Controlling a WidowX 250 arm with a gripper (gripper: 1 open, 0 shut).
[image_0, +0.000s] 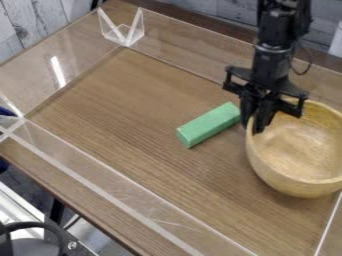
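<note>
My gripper (257, 110) is at the upper right of the camera view, reaching down from a dark arm. It is shut on the near-left rim of a large tan bowl (297, 155), which fills the right side of the wooden table. A green block (207, 124) lies just left of the bowl, apart from the fingertips. The fingertips themselves are dark and partly blurred.
A clear plastic V-shaped piece (122, 28) stands at the back left. The left and middle of the table (94, 100) are mostly bare. Dark cables or hardware show at the bottom left corner.
</note>
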